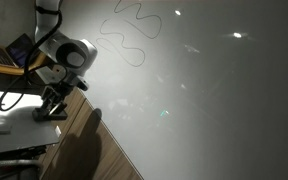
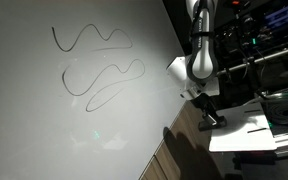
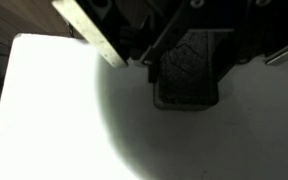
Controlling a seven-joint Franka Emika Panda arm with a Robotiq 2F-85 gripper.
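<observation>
A dark block-like object (image 3: 187, 88), rather like a whiteboard eraser, fills the space between the fingers in the wrist view. My gripper (image 2: 211, 113) is shut on it, just above or at the white tabletop (image 2: 246, 135); whether the block touches that surface I cannot tell. In the first exterior view the gripper (image 1: 52, 104) and the block show dark over the table at lower left. A large whiteboard (image 1: 204, 110) carries two wavy black lines, seen also on the whiteboard (image 2: 74, 120) in the second exterior view.
A laptop (image 1: 20, 48) stands behind the arm at far left. Wooden panelling (image 2: 189, 150) runs between the table and the whiteboard. Dark clutter and cables fill the right of the second exterior view. Part of the white tabletop is bare.
</observation>
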